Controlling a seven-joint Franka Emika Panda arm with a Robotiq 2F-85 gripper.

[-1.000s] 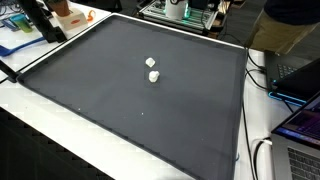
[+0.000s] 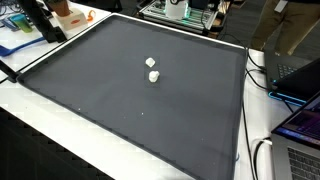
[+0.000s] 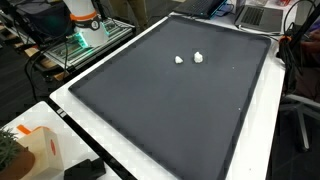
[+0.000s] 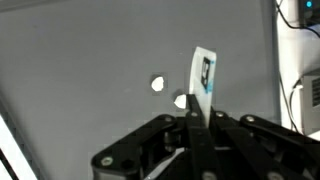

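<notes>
In the wrist view my gripper is shut on a slim white item [image 4: 203, 72] with a blue and dark marking on its side. The item points away from the fingers over the dark grey board [image 4: 90, 60]; its held end is hidden by the fingers. Two small white pieces lie on the board: a rounded one [image 4: 157, 83] and another [image 4: 181, 101] close to the held item in this view. Exterior view 1 also shows both pieces, the farther [image 2: 150, 62] and the nearer [image 2: 154, 76]. The gripper is out of sight in both exterior views.
The board [image 3: 150, 110] is otherwise bare, with wide free room around the pieces. A laptop [image 3: 262, 18] and cables stand beyond one edge. A potted plant [image 3: 12, 152] and a box [image 3: 42, 148] sit off the near left corner.
</notes>
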